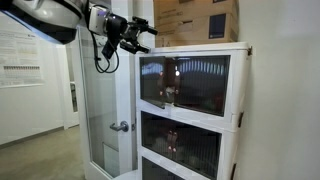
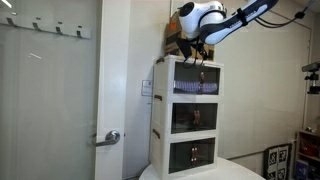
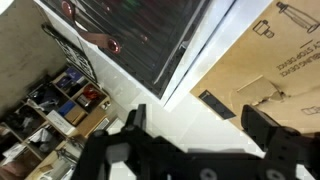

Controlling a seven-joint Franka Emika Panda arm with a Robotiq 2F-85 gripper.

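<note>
My gripper (image 1: 140, 35) hangs in the air near the top left corner of a white cabinet (image 1: 246, 75), beside cardboard boxes. In the wrist view my gripper is open, its two dark fingers wide apart with nothing between them. The cabinet has stacked compartments with dark see-through doors and brown handles. Its upper left door (image 1: 152, 78) stands slightly ajar, angled outward; the upper right door (image 1: 202, 82) looks closed. The middle doors (image 1: 180, 145) look closed too. From the other side, striped material (image 2: 190, 98) shows in the top compartment.
Cardboard boxes (image 1: 195, 22) are stacked on the cabinet top, close to the gripper. A glass door with a metal handle (image 1: 122, 127) stands left of the cabinet. Shelves with assorted items (image 3: 70, 82) appear far below in the wrist view.
</note>
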